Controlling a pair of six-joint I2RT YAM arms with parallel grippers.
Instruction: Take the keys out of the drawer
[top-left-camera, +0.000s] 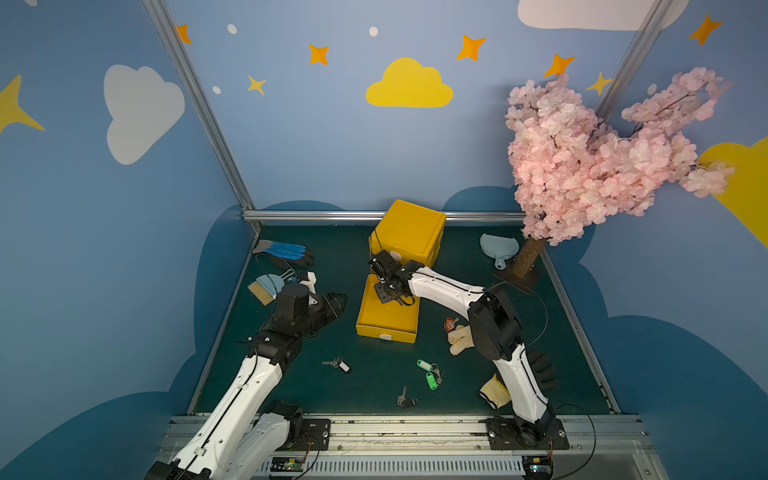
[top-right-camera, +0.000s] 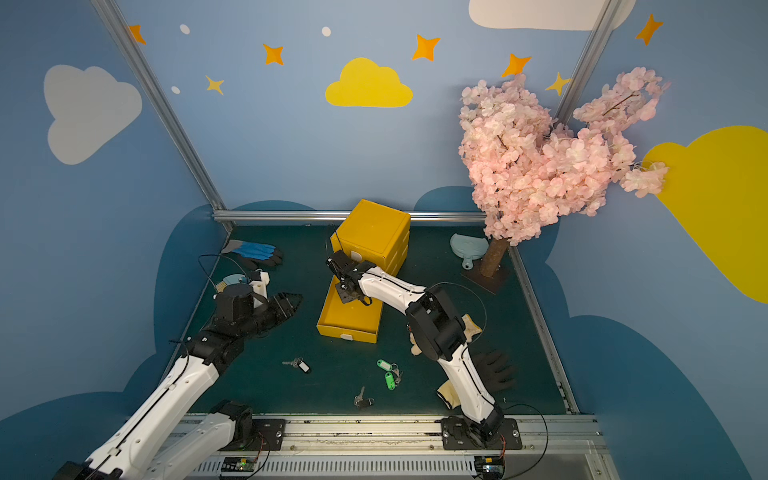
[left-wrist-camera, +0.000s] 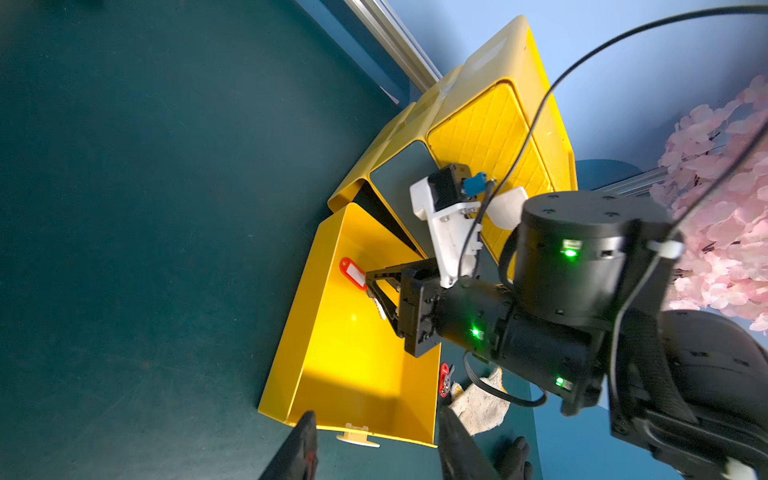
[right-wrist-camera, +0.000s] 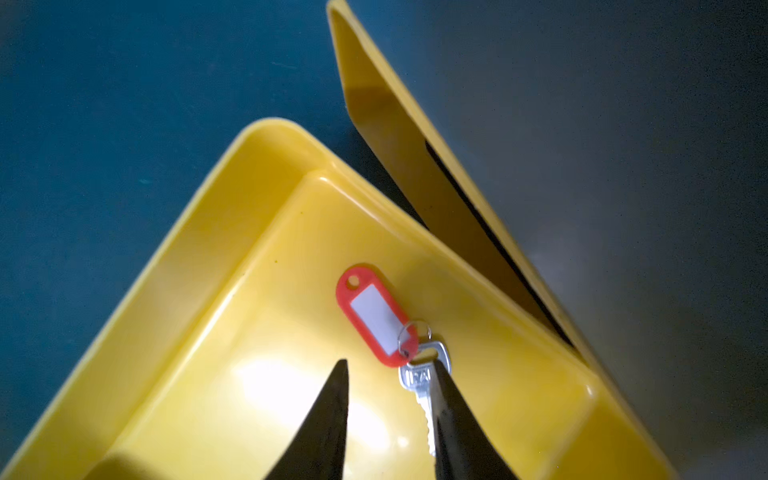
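A key with a red tag (right-wrist-camera: 376, 314) lies on the floor of the pulled-out yellow drawer (left-wrist-camera: 344, 344), near its back left part. The tag's white label faces up, and a silver key (right-wrist-camera: 424, 370) hangs from its ring. Down inside the drawer, my right gripper is open; its right finger covers part of the key blade, and the tag lies just ahead of the fingertips. Contact with the key cannot be made out. My left gripper is open and empty, left of the drawer in the top views.
The yellow cabinet (top-left-camera: 409, 228) stands behind the drawer. Keys with a white tag (top-left-camera: 344, 365), green-tagged keys (top-left-camera: 432, 380) and dark keys (top-left-camera: 406, 399) lie in front. Gloves (top-left-camera: 461, 339) are at right, a brush (top-left-camera: 262, 289) at left, a dustpan (top-left-camera: 499, 248) at back right.
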